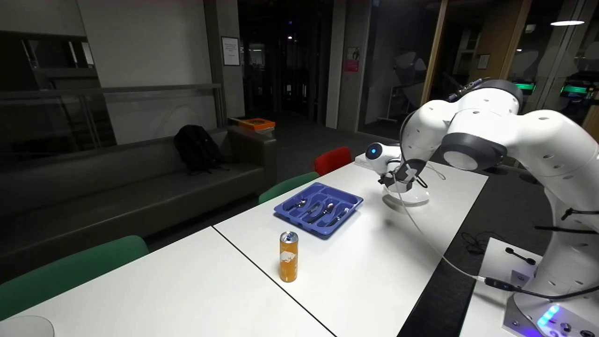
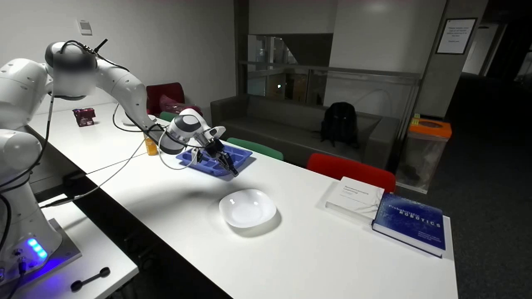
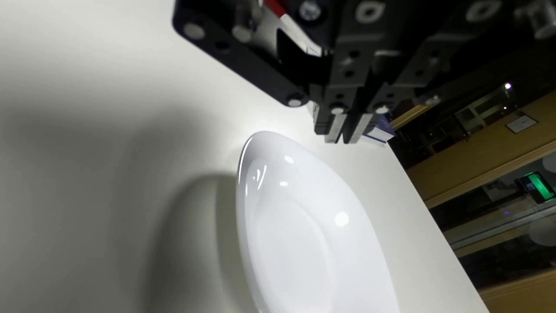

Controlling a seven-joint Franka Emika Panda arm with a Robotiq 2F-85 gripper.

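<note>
A white bowl [image 2: 247, 208] with rounded corners rests upright on the white table. It fills much of the lower wrist view, where its glossy inside [image 3: 307, 245] looks empty. My gripper [image 2: 234, 173] hangs above the table just off the bowl's edge, on the side toward the blue tray, apart from the rim. In the wrist view the gripper is shut, its fingertips almost together beyond the bowl's far end. Nothing can be made out between them. From exterior view 1, the arm partly covers the bowl [image 1: 412, 196] and the fingertips are hard to see.
The blue cutlery tray [image 1: 318, 208] holds several utensils. An orange can [image 1: 288, 258] stands nearer. Two books, one white [image 2: 355, 197] and one blue [image 2: 410, 221], lie at the table's far end. Open table surrounds the bowl; a cable [image 1: 418, 230] hangs from the arm.
</note>
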